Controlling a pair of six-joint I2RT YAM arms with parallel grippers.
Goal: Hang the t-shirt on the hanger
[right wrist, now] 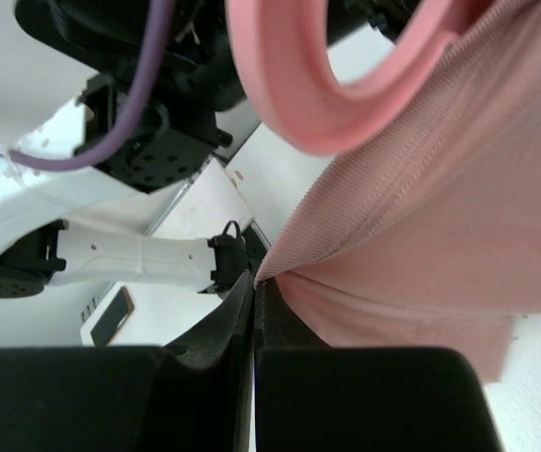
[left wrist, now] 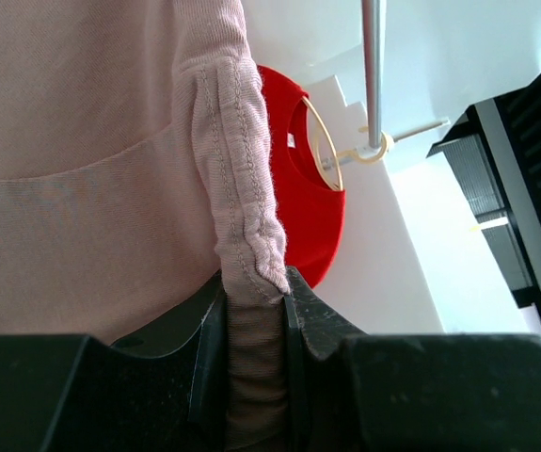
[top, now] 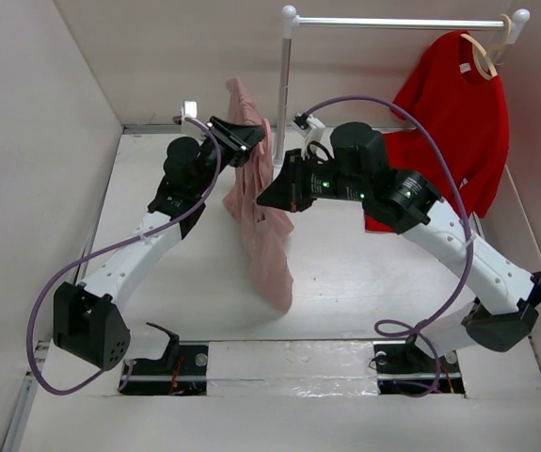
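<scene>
A pink t-shirt [top: 262,250] hangs from my left gripper [top: 251,141], which is shut on its seamed fabric edge, filling much of the left wrist view [left wrist: 91,160]. My right gripper [top: 268,198] is shut, its tips at the shirt's lower folds; in the right wrist view a fabric edge touches the fingertips, and I cannot tell that any is between them. A curved pink piece [right wrist: 336,113], a loop of the shirt itself, shows above the fabric there.
A white rail [top: 392,23] runs across the back, its upright just behind the pink shirt. A red shirt [top: 453,113] hangs at its right end on a wooden hanger. The floor left and front of the shirt is clear.
</scene>
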